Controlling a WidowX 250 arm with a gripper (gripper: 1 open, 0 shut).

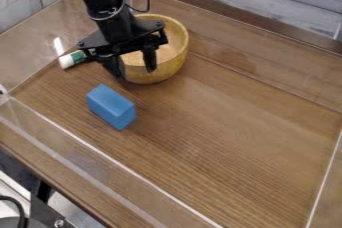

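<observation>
My black gripper [131, 58] is over the left part of a yellow bowl [167, 64] at the top of the camera view, its fingers open and pointing down. A blue box [111, 106] lies on the wooden table in front of the bowl. A small white and green object [70, 60] lies left of the bowl, partly behind the gripper. Whether anything sits inside the bowl under the gripper I cannot tell.
The wooden table [234, 142] is clear to the right and in front. Its raised edges run along the back and the left, and a dark cable lies at the lower left.
</observation>
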